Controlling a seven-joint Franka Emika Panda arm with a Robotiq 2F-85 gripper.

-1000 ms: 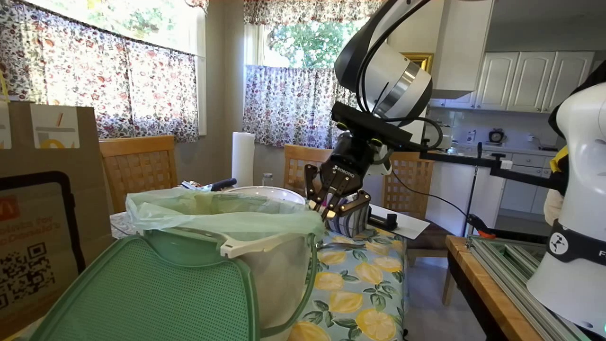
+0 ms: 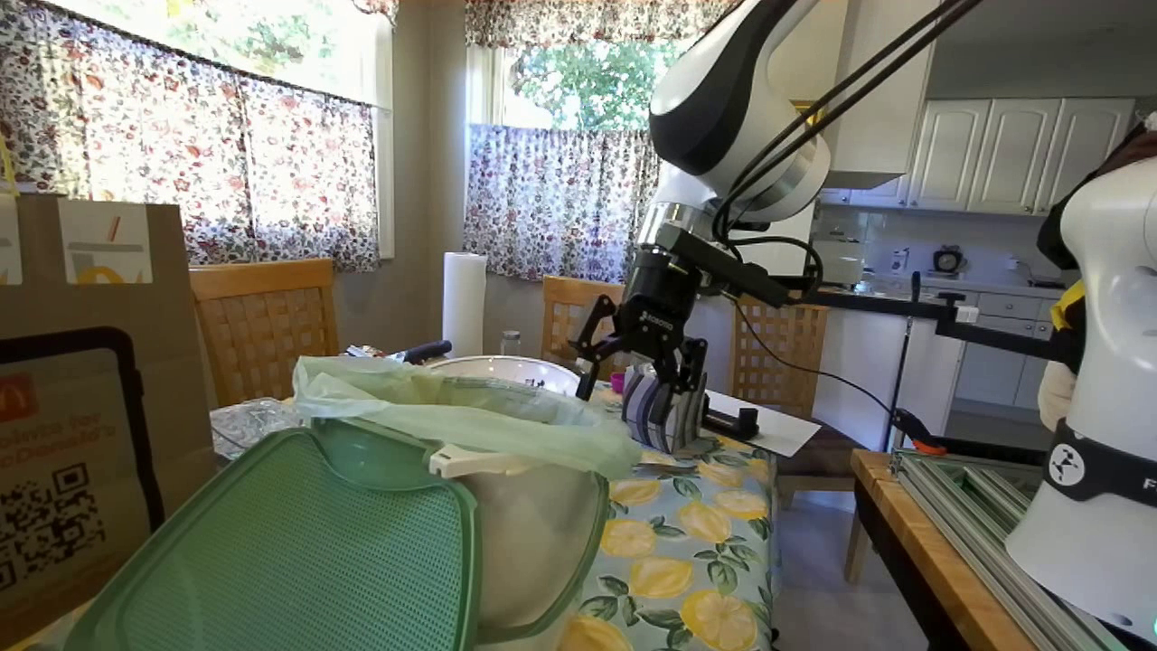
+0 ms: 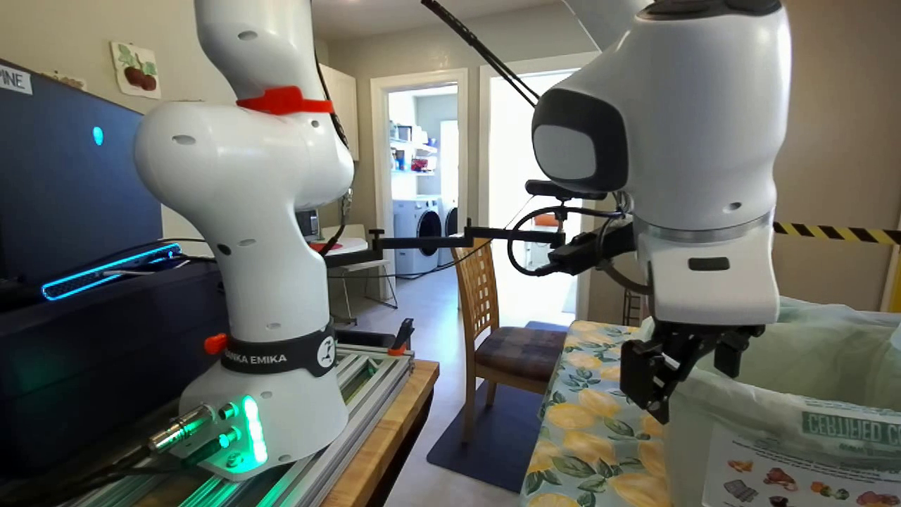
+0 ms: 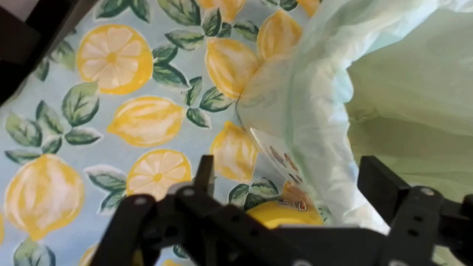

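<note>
A bin (image 2: pixel 531 542) with a green lid (image 2: pixel 315 542) stands on the table, lined with a pale green bag (image 2: pixel 466 418). My gripper (image 2: pixel 640 380) is open at the bin's rim on the robot's side. In the wrist view, the bag's folded edge (image 4: pixel 321 133) runs between the spread fingers of the gripper, one finger over the tablecloth side and the other over the bin's inside. Neither finger clearly touches the bag. Exterior view 2 also has the open gripper (image 3: pixel 692 380) beside the lined bin (image 3: pixel 785 448).
A striped object (image 2: pixel 667 412) stands behind the gripper, near a white bowl (image 2: pixel 510 372) and a paper towel roll (image 2: pixel 464 304). A paper bag (image 2: pixel 98 412) fills the left side. The lemon-print tablecloth (image 2: pixel 683 553) has free room on the robot's side.
The fingers, close together at the bin's rim before, are now spread apart. My wrist has turned. The bin and its bag have shifted slightly right in exterior view 1.
</note>
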